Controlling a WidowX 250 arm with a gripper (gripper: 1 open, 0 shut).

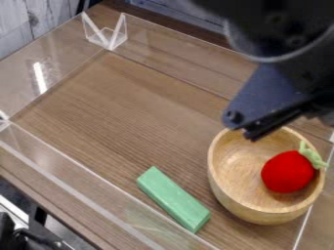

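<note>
The dark robot arm and gripper body (280, 68) fill the upper right, blurred, above a wooden bowl (237, 195); its fingertips are not clearly visible. Inside the bowl lies a red round object (286, 174) with a pale green leafy top (311, 154). A green rectangular block (171, 199) lies on the wooden surface to the left of the bowl.
The wooden surface (117, 117) is clear at left and middle, edged by clear plastic walls. A clear plastic V-shaped piece (107, 34) stands at the back left corner. Dark equipment shows at the bottom left.
</note>
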